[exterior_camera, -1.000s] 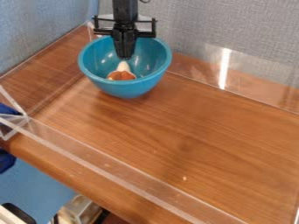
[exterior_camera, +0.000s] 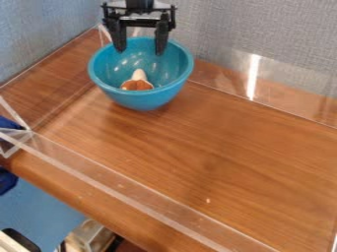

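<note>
A black gripper hangs at the top over a light blue bowl, its two fingers spread open at the bowl's upper rim with nothing visible between them. Inside the bowl lies a small object with a pale upper part and an orange-brown lower part, below the fingertips and apart from them.
The wooden table is bare to the right and front, bordered by clear edging. Grey textured walls stand behind and at left. A blue item and white straps sit at the left edge; other items lie below the table's front left.
The gripper has risen from lower in the bowl, and its fingers have spread from close together to wide apart. The bowl and the object in it look unmoved.
</note>
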